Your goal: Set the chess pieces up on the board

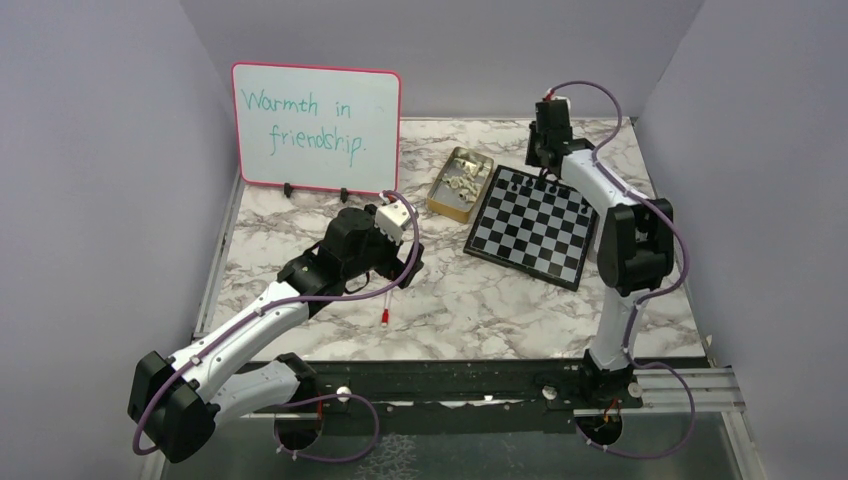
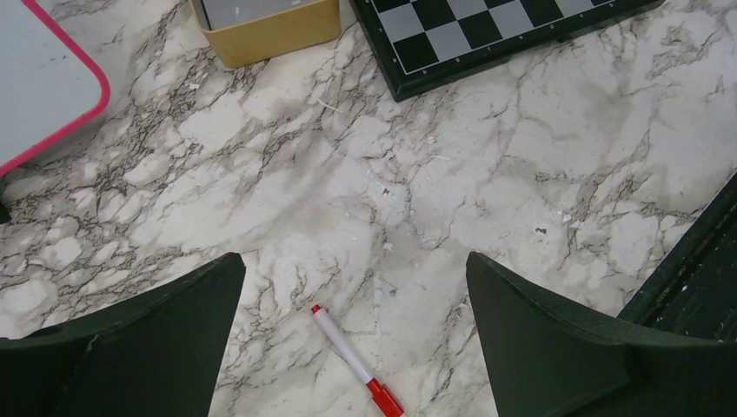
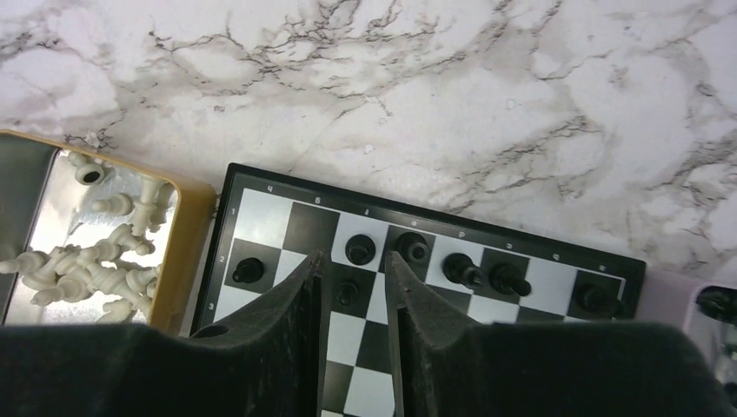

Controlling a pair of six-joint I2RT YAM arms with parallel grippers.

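Observation:
The chessboard (image 1: 528, 230) carries several black pieces along its far edge, among them a pawn (image 3: 248, 270) and a taller piece (image 3: 461, 269). A gold box (image 3: 178, 252) left of it holds jumbled white pieces (image 3: 113, 276). My right gripper hovers over the board's far edge, its fingers part open with a narrow gap, nothing visibly held. My left gripper stands open over marble left of the board, nothing between its fingers.
A whiteboard (image 1: 316, 130) stands at back left. A red-capped marker (image 2: 348, 352) lies below my left gripper. A pale container (image 3: 673, 300) with black pieces is beside the board's right. The front middle of the table is clear.

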